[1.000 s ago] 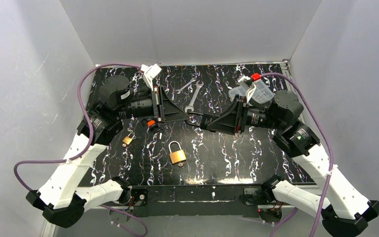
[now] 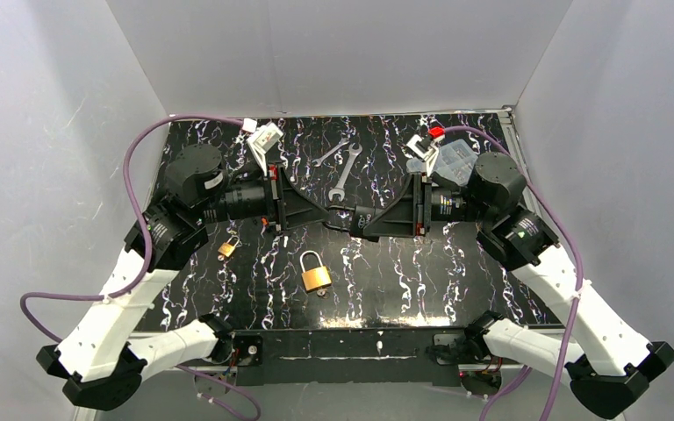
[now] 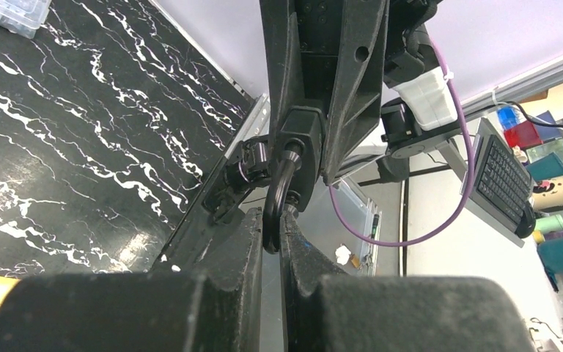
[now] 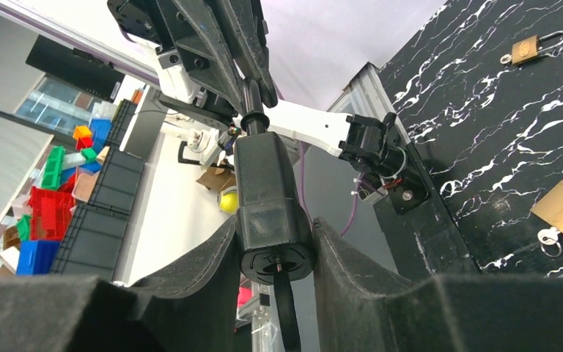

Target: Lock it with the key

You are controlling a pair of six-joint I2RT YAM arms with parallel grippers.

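Observation:
A black padlock (image 2: 364,220) hangs in the air between both arms. Its body (image 3: 304,143) sits between the fingers of my right gripper, which is shut on it. My left gripper is shut on the curved shackle (image 3: 277,194); the top view shows the two shackle legs reaching left to its fingertips (image 2: 316,213). From the keyhole end of the body, facing the right wrist camera, a thin black piece (image 4: 286,308) sticks out, possibly the key. How deep the shackle sits in the body cannot be told.
On the black marbled table lie a large brass padlock (image 2: 316,279), a small brass padlock (image 2: 227,249), two wrenches (image 2: 345,171) and, at the back right, a clear plastic box (image 2: 456,160). The table's front right is bare.
Over the last second my right gripper has shifted a little left with the black padlock. The left arm has also swung slightly left, with its tips still at the shackle.

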